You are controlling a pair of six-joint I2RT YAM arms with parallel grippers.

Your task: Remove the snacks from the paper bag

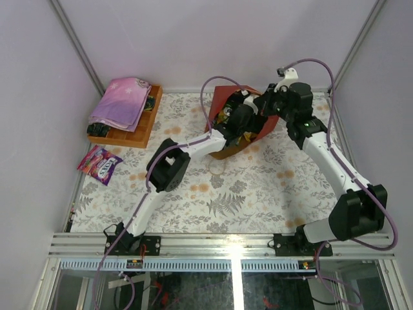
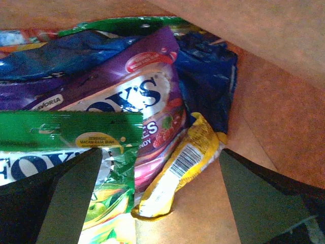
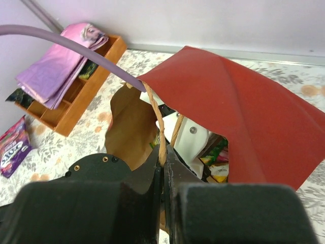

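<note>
The red paper bag (image 3: 254,132) stands at the back right, with snacks inside. My left gripper is inside it, open over a green Fox's pack (image 2: 109,129), a purple Fox's candy pack (image 2: 152,96), a yellow snack (image 2: 185,162) and blue packs (image 2: 203,71). My right gripper is shut on the twisted paper handle (image 3: 155,109) at the bag's top.
A wooden tray (image 1: 129,139) with a pink-purple cloth (image 1: 119,103) stands at the back left. A purple snack pack (image 1: 100,165) lies before it. The table's right and front middle (image 1: 226,206) are clear.
</note>
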